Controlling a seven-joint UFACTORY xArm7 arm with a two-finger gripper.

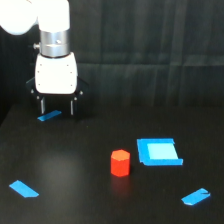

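At the far left of the camera view, my gripper [57, 106] points downward over the dark table. Its two thin dark fingers stand wide apart with nothing held between them. A red six-sided block [120, 163] sits alone near the middle, well to the right of the gripper and closer to the camera. Just right of the block lies a square outlined in blue tape [144, 158] with a pale centre [161, 152]. The block is outside that square.
Blue tape strips lie on the black table [85, 190]: one near the gripper [49, 116], one at front left [24, 189], one at front right [196, 197]. A dark curtain [140, 50] hangs behind. The table between gripper and block is clear.
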